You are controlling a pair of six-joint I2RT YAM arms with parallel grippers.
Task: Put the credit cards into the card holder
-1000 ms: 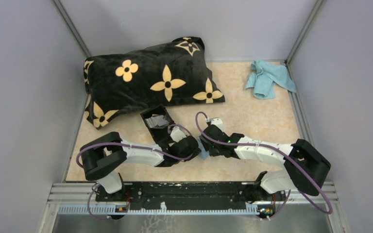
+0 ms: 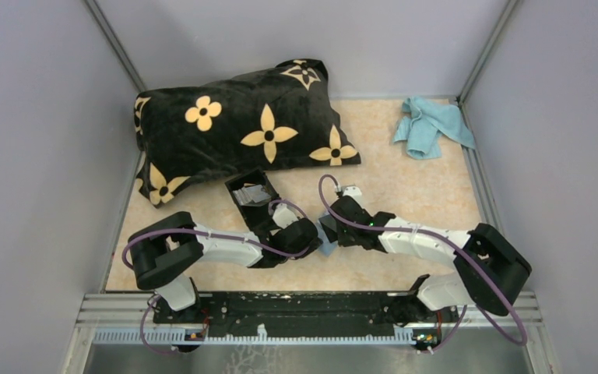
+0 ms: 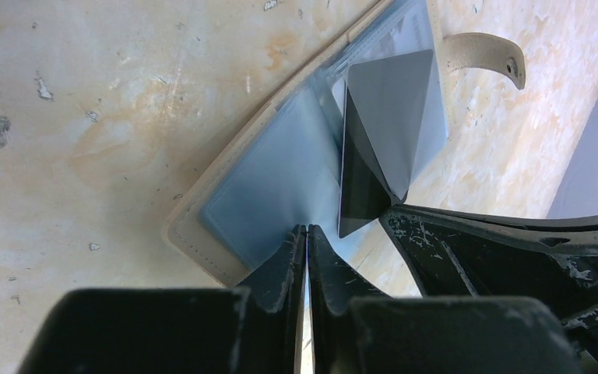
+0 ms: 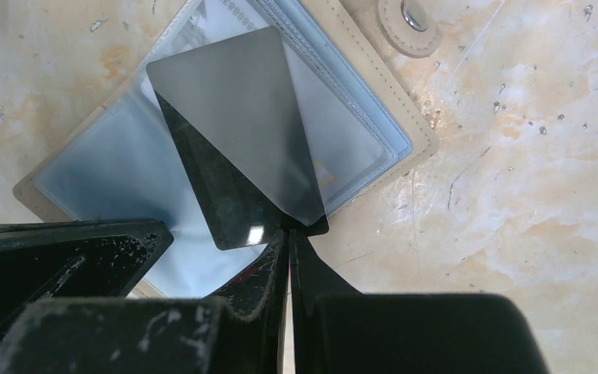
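The open card holder [image 3: 269,187] lies on the table between my arms, beige-edged with clear bluish sleeves [image 4: 124,167]. My left gripper is shut at its blue sleeve, apparently pinching the thin plastic. Over the holder lies a dark grey and black card [image 4: 237,117], slanted across the clear sleeves; how far any of it is inside a pocket is hard to tell. At the card's near edge, my right gripper is shut, with nothing between its fingertips. From above, both grippers mostly cover the holder [image 2: 327,248].
A black box [image 2: 237,204] with several cards [image 2: 251,194] stands behind the left arm. The dark patterned pillow [image 2: 233,125] fills the back left, and a teal cloth [image 2: 430,128] lies back right. The table's right side is largely clear.
My right gripper has shifted slightly to the right, so more of the dark card and holder shows from above. The left arm has stayed in place.
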